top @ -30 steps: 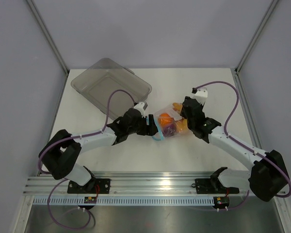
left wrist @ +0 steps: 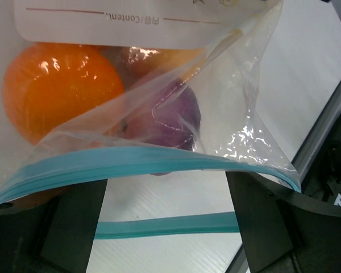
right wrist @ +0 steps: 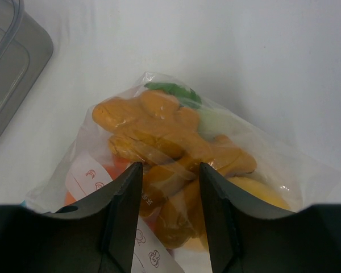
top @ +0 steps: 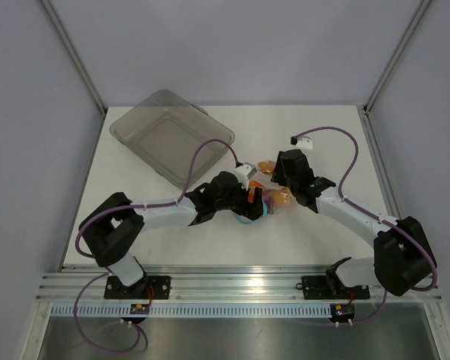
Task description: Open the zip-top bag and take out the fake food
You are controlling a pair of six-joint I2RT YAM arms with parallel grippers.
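The clear zip bag (top: 270, 180) holds an orange fruit (left wrist: 62, 91), a purple onion (left wrist: 165, 119), yellow items and ginger-like pieces (right wrist: 159, 125) with green behind. Its blue zip strip (left wrist: 136, 159) runs across the left wrist view. My left gripper is part open at the zip edge, a finger on each side; I cannot tell that it grips the plastic. My right gripper is part open over the bag's other end, its fingertips at the plastic above the ginger pieces.
A translucent grey tray (top: 165, 127) lies at the back left, close to the bag. Table (top: 330, 135) is clear at the back right and along the front.
The left gripper has moved right and slightly toward the front, over the bag's zip end. The right gripper has shifted slightly left.
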